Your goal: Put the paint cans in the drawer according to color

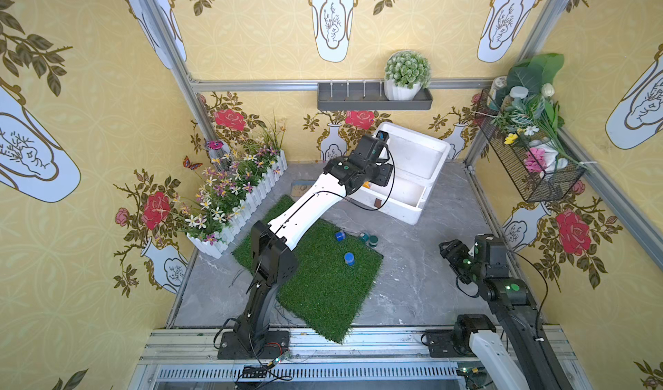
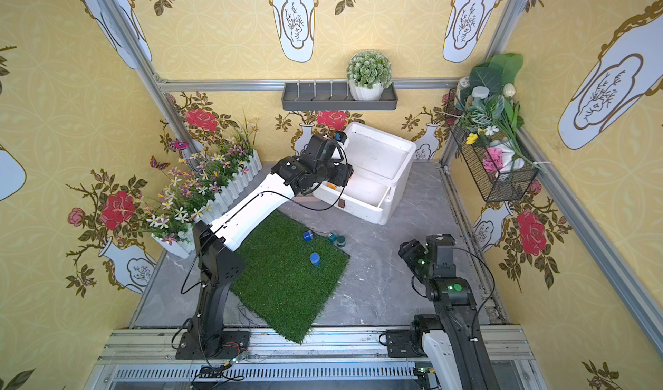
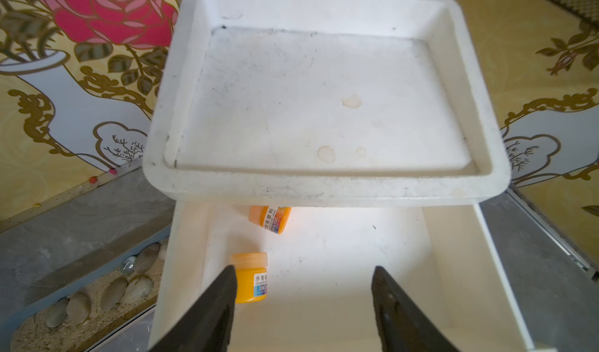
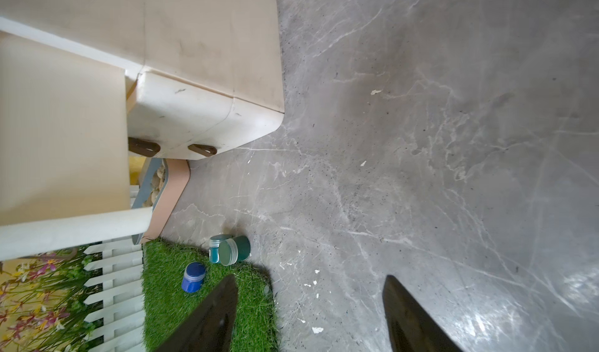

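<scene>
My left gripper is open over the white box [image 1: 418, 165], whose upper tray [image 3: 321, 102] stands behind the lower compartment. Two orange paint cans [image 3: 249, 283] lie in that compartment's left part, with nothing between my fingers. On and beside the grass mat [image 1: 317, 286] are two blue cans [image 1: 339, 235] and two green cans [image 4: 237, 249]. My right gripper is open above the grey floor at the right, away from the cans.
A white-fenced flower planter [image 1: 238, 210] runs along the left. A wall shelf with a plant [image 1: 407, 75] and a wire basket of flowers [image 1: 525, 169] are mounted on the walls. Grey floor is clear between the box and my right gripper.
</scene>
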